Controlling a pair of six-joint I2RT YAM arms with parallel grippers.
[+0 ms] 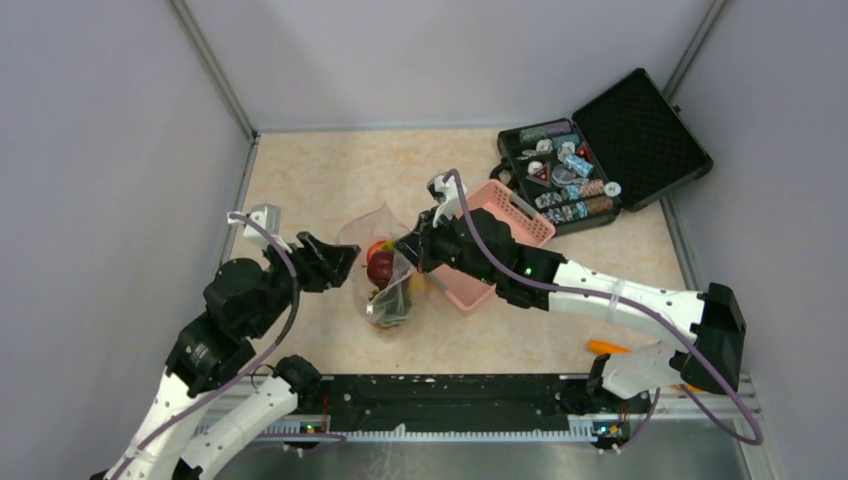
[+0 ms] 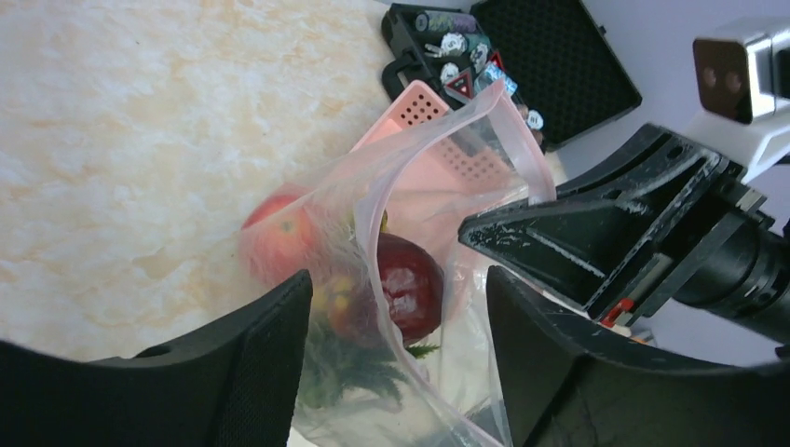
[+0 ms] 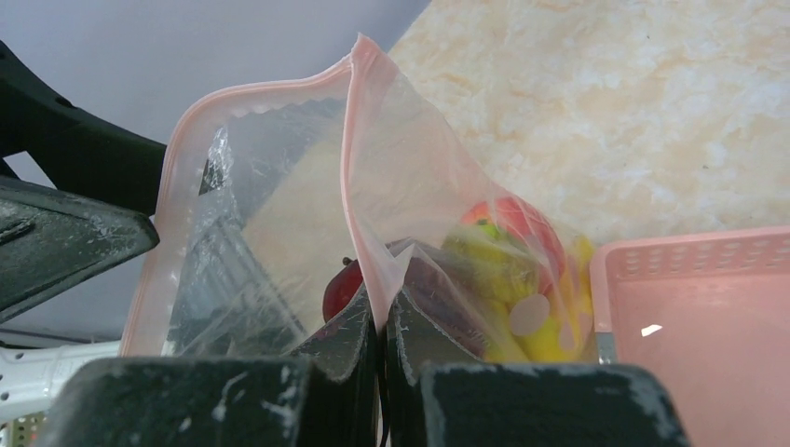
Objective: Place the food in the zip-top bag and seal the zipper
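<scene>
The clear zip bag stands upright in the middle, its zipper edge at the top. It holds a dark red fruit, a red apple, yellow food and leafy greens. My right gripper is shut on the bag's top edge, which rises from between its fingertips in the right wrist view. My left gripper stands part open beside the bag's upper left, nothing seen held between its fingers.
A pink basket sits just right of the bag, partly under the right arm. A black case with small items lies at the back right. An orange object is at the front right. The back left is clear.
</scene>
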